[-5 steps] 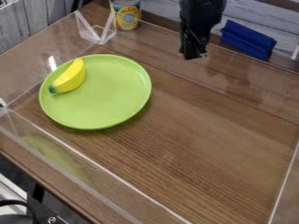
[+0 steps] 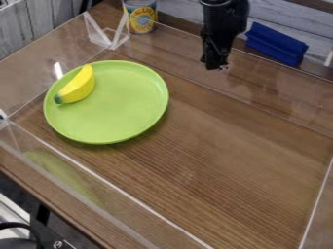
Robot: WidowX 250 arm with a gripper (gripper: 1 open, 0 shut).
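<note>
My black gripper (image 2: 216, 60) hangs over the back middle of the wooden table, shut, with nothing visible between its fingers. A green plate (image 2: 111, 112) lies at the left, with a yellow banana-like object (image 2: 78, 83) with a green tip on its left side. A blue block (image 2: 277, 43) stands at the back right, to the right of the gripper.
A can (image 2: 139, 14) and a clear plastic stand (image 2: 109, 29) are at the back left. The middle and front right of the table (image 2: 228, 165) are bare. A white back wall runs behind the blue block.
My gripper has shifted very slightly at the back of the table. The plate, the yellow object and the blue block have not moved.
</note>
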